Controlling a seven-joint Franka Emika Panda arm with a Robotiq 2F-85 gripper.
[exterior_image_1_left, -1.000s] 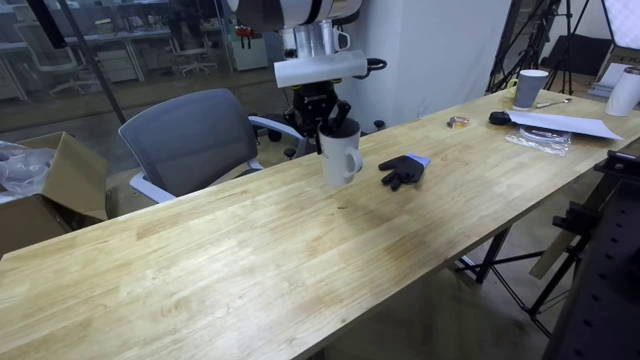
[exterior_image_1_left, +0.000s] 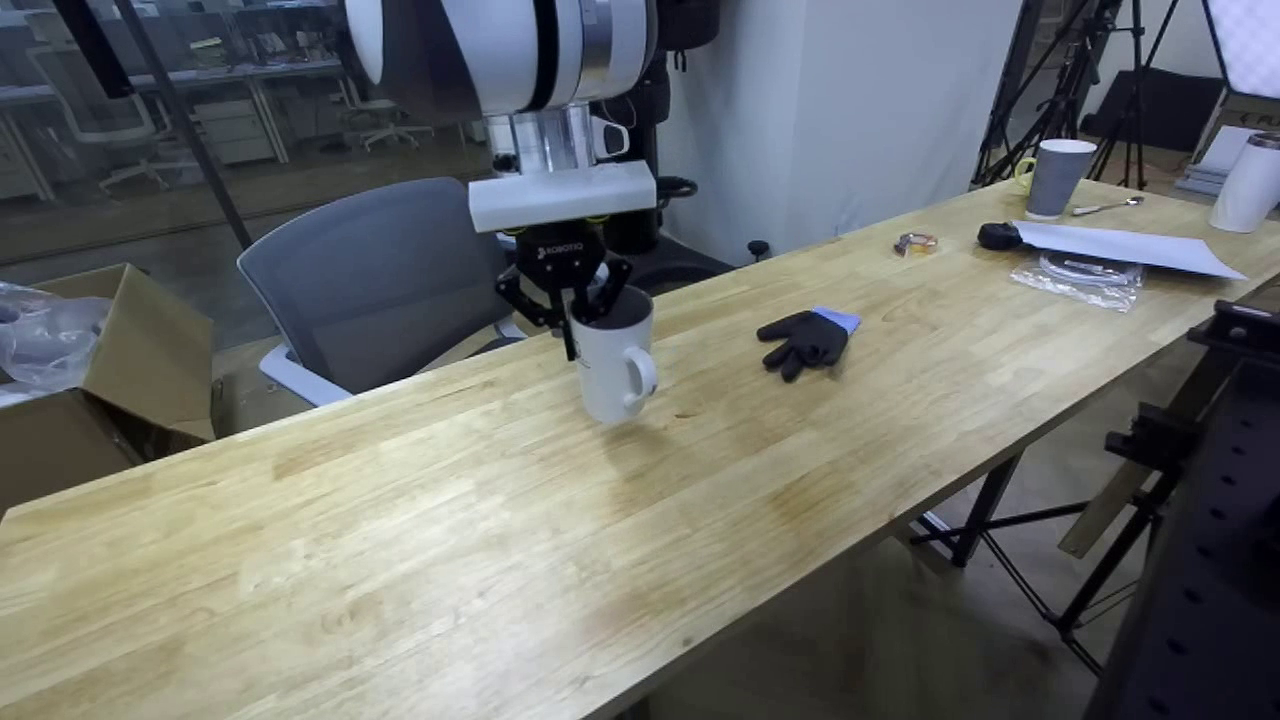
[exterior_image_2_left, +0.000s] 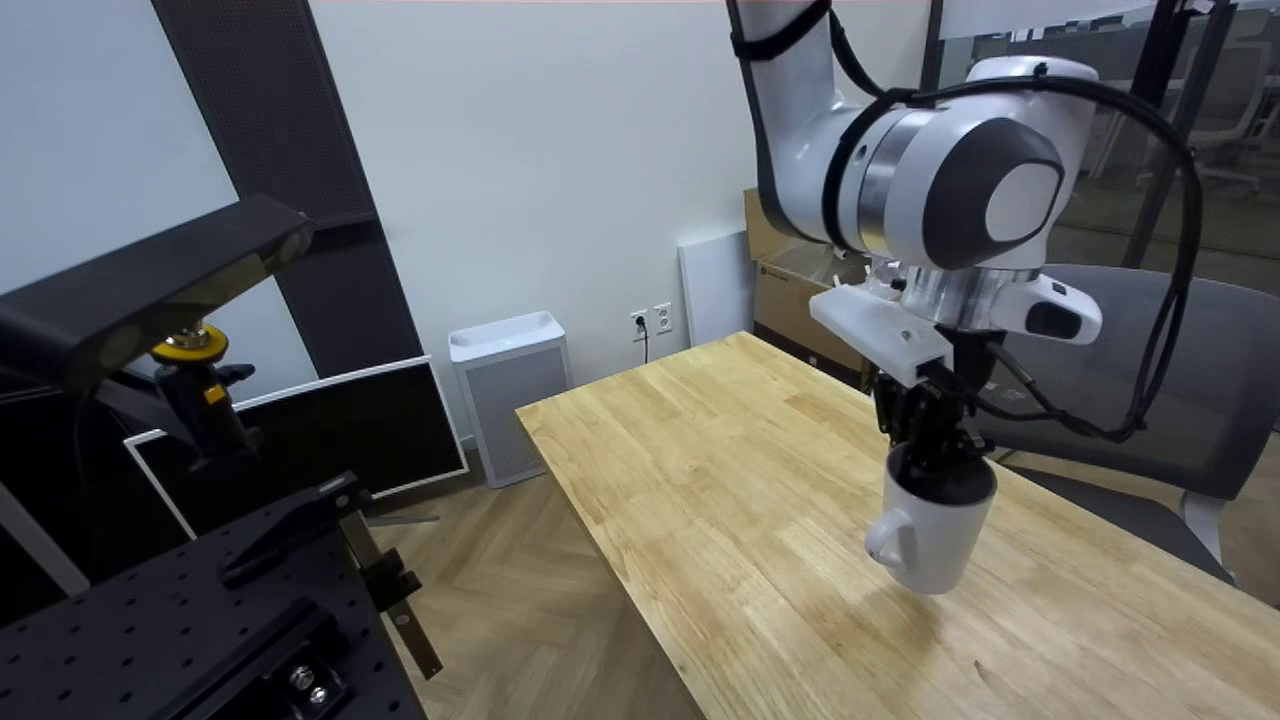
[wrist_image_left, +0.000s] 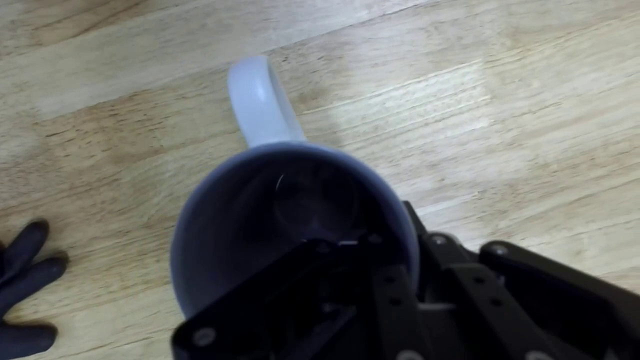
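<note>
A white mug (exterior_image_1_left: 609, 371) with a dark inside hangs a little above the table, slightly tilted, my gripper (exterior_image_1_left: 584, 322) shut on its wall. One finger reaches inside the mug and the other lies along the outside, as the wrist view shows at the right of the rim (wrist_image_left: 393, 198). The mug's handle (wrist_image_left: 262, 102) points away from the gripper in that view. From the other side, the mug (exterior_image_2_left: 930, 540) shows its handle to the left, with the gripper's fingertips partly hidden inside it.
A black glove (exterior_image_1_left: 806, 341) with a blue cuff lies right of the mug. Farther right stand a grey cup (exterior_image_1_left: 1060, 180), a white bottle (exterior_image_1_left: 1248, 186) and a sheet of paper (exterior_image_1_left: 1122, 246). An office chair (exterior_image_1_left: 384, 282) stands behind the table. The table's left half is bare.
The gripper and the mug have moved together to the left and toward the front in exterior view 1, away from the glove. The glove has stayed in place.
</note>
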